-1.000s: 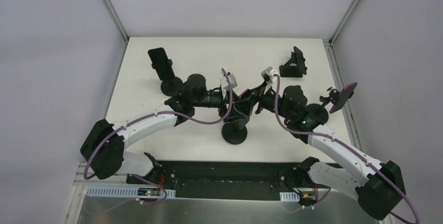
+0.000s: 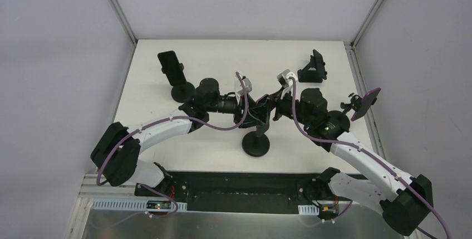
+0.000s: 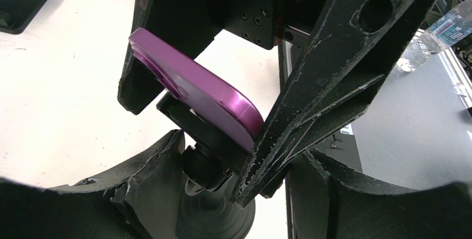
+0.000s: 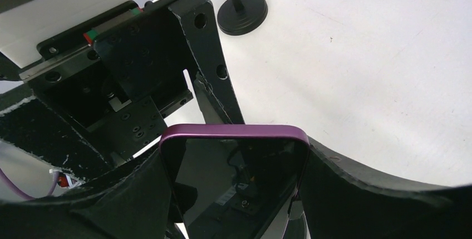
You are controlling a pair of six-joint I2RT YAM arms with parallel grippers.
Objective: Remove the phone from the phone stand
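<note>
A purple phone (image 3: 197, 83) with a dark screen (image 4: 234, 183) rests in the holder of a black stand, whose round base (image 2: 256, 144) is on the table in the centre. My left gripper (image 2: 256, 113) and my right gripper (image 2: 271, 102) meet at the phone from either side. In the left wrist view the stand's neck, below the phone, is between the left gripper's fingers, with the other gripper's dark parts around the phone. In the right wrist view it sits between the right gripper's fingers. Whether either grips firmly is unclear.
Another phone on a stand (image 2: 172, 69) is at the back left, a black stand (image 2: 311, 69) at the back right, and a purple phone on a stand (image 2: 363, 105) at the right edge. A bottle (image 3: 434, 35) is beyond the table. The back middle is clear.
The central stand's base has shifted slightly right and toward the front edge. Both arms have moved slightly, still meeting at the phone.
</note>
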